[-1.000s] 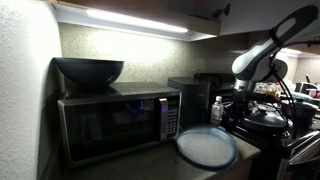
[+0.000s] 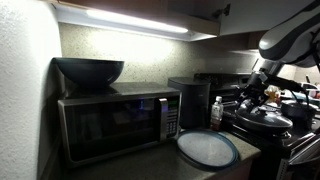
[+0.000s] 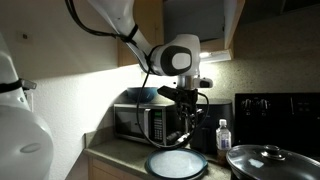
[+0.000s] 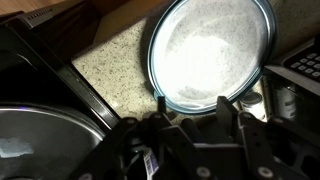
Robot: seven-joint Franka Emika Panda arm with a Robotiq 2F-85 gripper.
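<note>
A round, pale plate with a blue rim [image 2: 208, 149] lies on the counter in front of the microwave. In the wrist view the plate [image 4: 210, 50] fills the upper middle, beyond the fingertips. My gripper has its two dark fingers apart, with nothing seen held between them. From exterior view 1 the gripper [image 2: 252, 97] shows at the right, over the stove side and clear of the plate. In exterior view 2 the arm reaches down, and the dark gripper [image 3: 184, 128] appears above the plate [image 3: 176, 163]; its fingertips are hard to make out there.
A lidded pan [image 3: 275, 160] sits on the stove, right of the plate. A clear bottle [image 3: 223, 141] stands near the plate, by a dark canister [image 2: 187, 97]. The microwave [image 2: 115, 125] carries a dark bowl [image 2: 90, 71]. Bare counter lies to the left of the plate.
Over the last second the arm has swung right in exterior view 1, away from the plate's side toward the stove. Since about a second ago it has shifted. Plate and bottle stay put.
</note>
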